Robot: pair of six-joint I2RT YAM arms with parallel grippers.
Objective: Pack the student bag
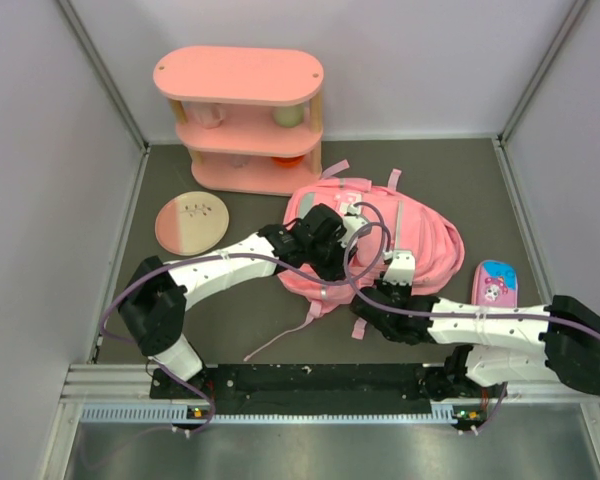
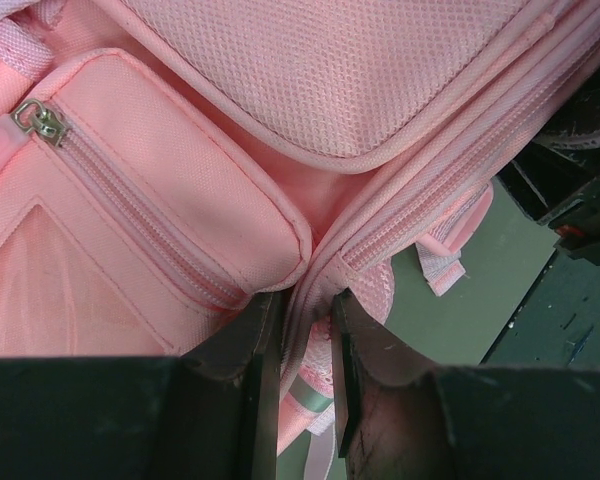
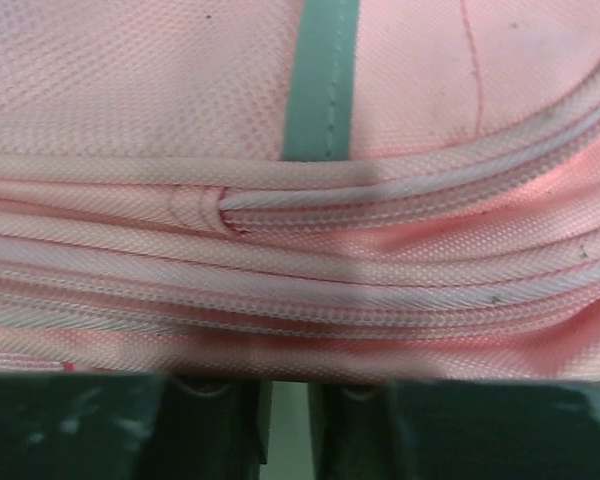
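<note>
The pink backpack [image 1: 425, 235] lies in the middle of the floor. My left gripper is shut on a zippered fabric edge of it, beside a small pocket with a metal zip pull [image 2: 46, 123]. My right gripper is at the bag's front edge, close to the left one, facing zipper bands [image 3: 400, 310]; its fingers stand slightly apart at the bottom of the right wrist view, and whether fabric is between them is unclear.
A pink shelf [image 1: 238, 75] with cups stands at the back left. A round plate [image 1: 191, 222] lies left of the bag. A pink and blue pencil case [image 1: 494, 287] lies at the right. Free floor shows between bag and plate.
</note>
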